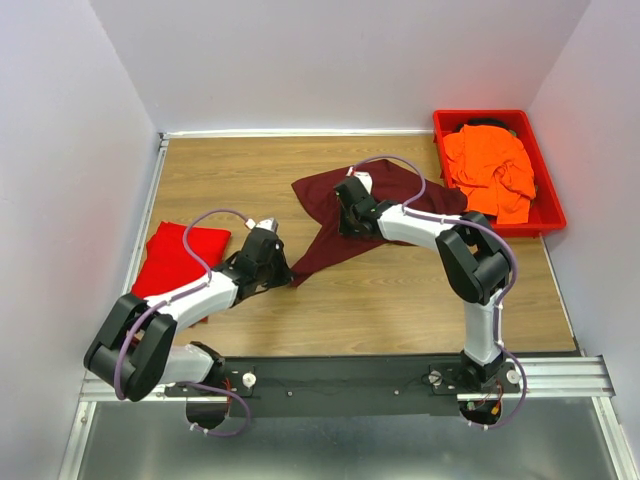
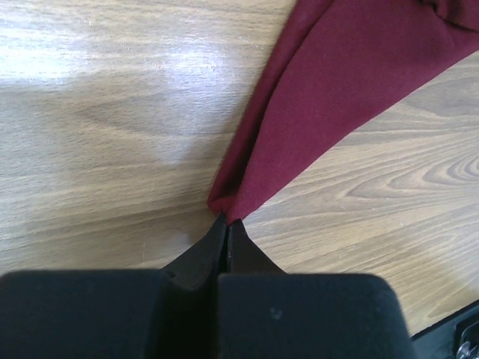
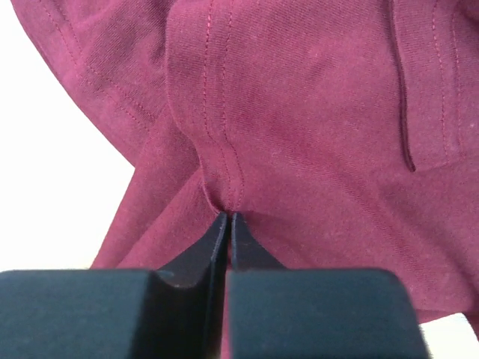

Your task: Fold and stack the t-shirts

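A maroon t-shirt lies crumpled and stretched across the middle of the table. Its near-left corner is drawn to a point between the tips of my left gripper, which is shut on it. On the shirt's middle rests my right gripper, fingertips almost together; a stitched hem narrows into them and looks pinched. From above, the right gripper hides part of the cloth. A red folded t-shirt lies at the left, partly behind the left arm.
A red bin holding orange cloth stands at the right back, touching or nearly touching the maroon shirt's right end. Bare wood is free in front, and more lies at the back left.
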